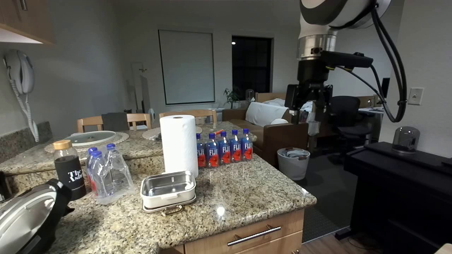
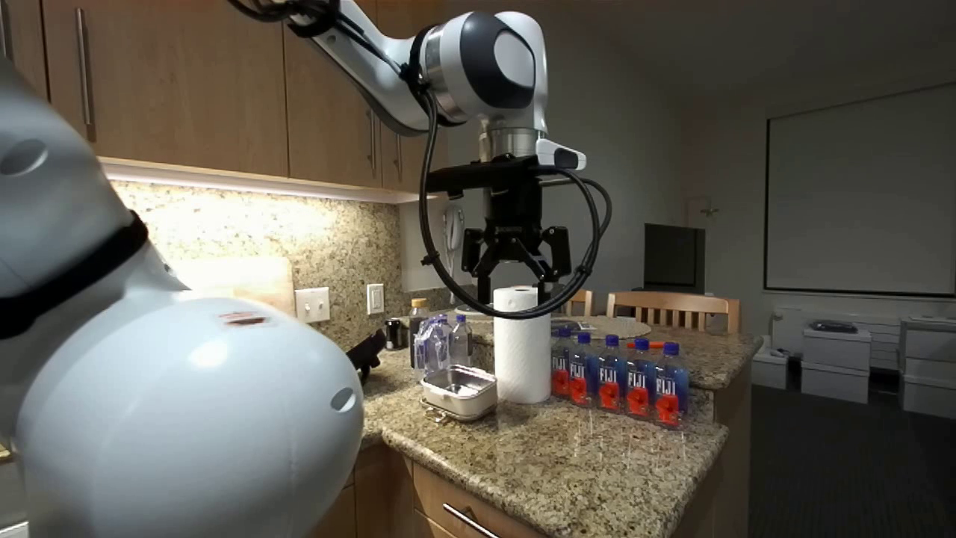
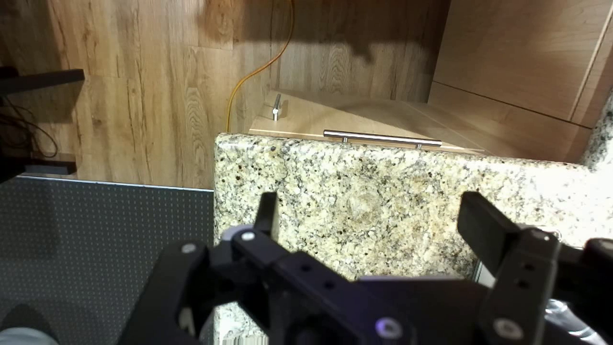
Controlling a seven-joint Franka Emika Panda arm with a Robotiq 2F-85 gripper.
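Note:
My gripper hangs high above the granite counter, pointing down. Its black fingers are spread wide in the wrist view, with only the counter far below between them. On the counter a white-sided metal container stands uncovered and looks empty. A paper towel roll rises upright right behind it. Several Fiji water bottles stand in a row beside the roll, caps on. A plastic-wrapped group of bottles sits to the left of the container in exterior view 1.
A black tumbler and a dark appliance occupy the counter's left side. The front right of the counter is bare. A raised ledge with a large plate lies behind. Cabinets hang above the counter.

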